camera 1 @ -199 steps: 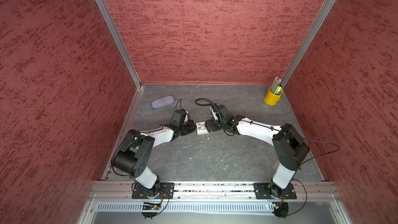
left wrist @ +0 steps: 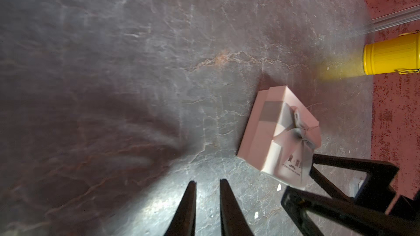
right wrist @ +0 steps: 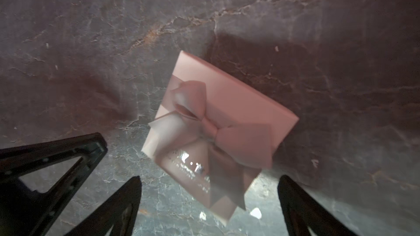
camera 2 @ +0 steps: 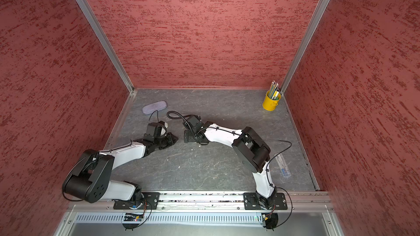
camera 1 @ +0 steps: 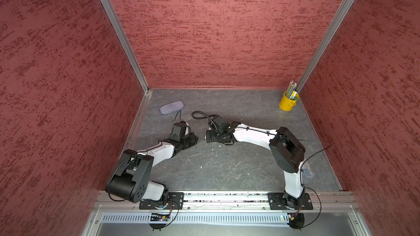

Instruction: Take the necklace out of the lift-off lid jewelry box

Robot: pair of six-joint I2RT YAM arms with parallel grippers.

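Observation:
The pink jewelry box point(left wrist: 256, 126), its lid on and topped with a ribbon bow, rests on the grey table point(left wrist: 131, 39). No necklace shows. My left gripper is part open with empty space between its narrow fingertips, left of and apart from the box. My right gripper hangs open over the box, its fingers either side of the box's lower part in the right wrist view. In both top views the right gripper largely hides the box.
A lilac case point(camera 1: 172, 107) lies at the back left, a yellow cup point(camera 1: 286, 104) of sticks stands at the back right, and a clear strip point(camera 2: 283, 166) lies at the right. The front middle is clear.
My left gripper has drawn back toward the front left. My right gripper has moved left over the box, which is now mostly hidden in the top left view.

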